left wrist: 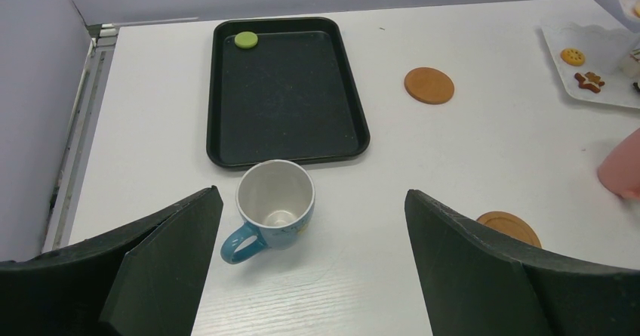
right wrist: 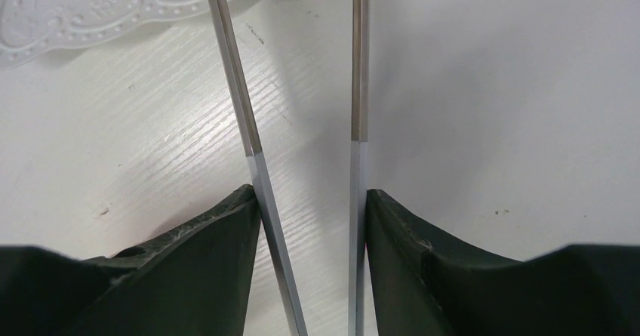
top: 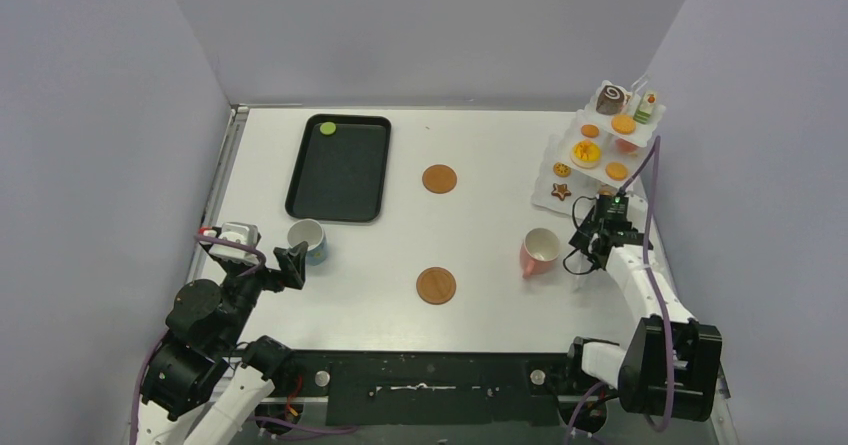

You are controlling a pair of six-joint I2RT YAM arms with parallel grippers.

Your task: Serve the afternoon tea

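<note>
My right gripper is shut on a pair of tongs (right wrist: 360,72); the two thin metal arms run between its fingers, bare near the grip and spread slightly apart. In the top view the right gripper stands in front of the three-tier dessert stand (top: 543,197), to the right of the pink cup (top: 541,250). The tongs' far ends are out of sight there. My left gripper stands open, empty, with the blue-and-white cup (left wrist: 275,192) ahead of it. A black tray (left wrist: 290,87) lies behind that cup, holding a green macaron (left wrist: 246,40).
Two round wooden coasters (top: 439,178) (top: 436,285) lie mid-table, with clear white surface around them. Several cakes and cookies sit on the stand's tiers, including a star cookie (top: 561,192). Grey walls close in the sides.
</note>
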